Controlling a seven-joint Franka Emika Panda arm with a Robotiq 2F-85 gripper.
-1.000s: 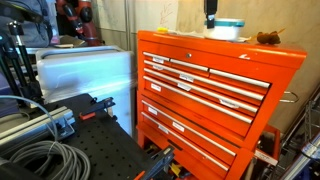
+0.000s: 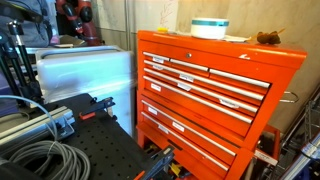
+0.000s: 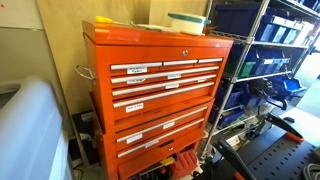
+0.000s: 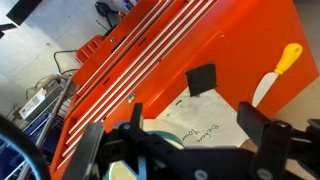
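Observation:
On top of the red tool chest sits a round white container with a blue-green rim. In the wrist view my gripper is above the chest top with its fingers spread wide. Below it, only part of the round container shows, beside and behind the left finger. Between the fingers lies a pale paper with handwriting. A black square rests at the paper's edge. A knife with a yellow handle lies to the right. Neither exterior view shows the gripper.
The chest's labelled drawers look shut. A brown object sits at the right end of its top. Shelves with blue bins stand beside the chest, and a black perforated table is in front.
One second ago, the gripper's dark lower end hung above the round container in exterior view 1. The container has moved to the left and the chest looks unmoved.

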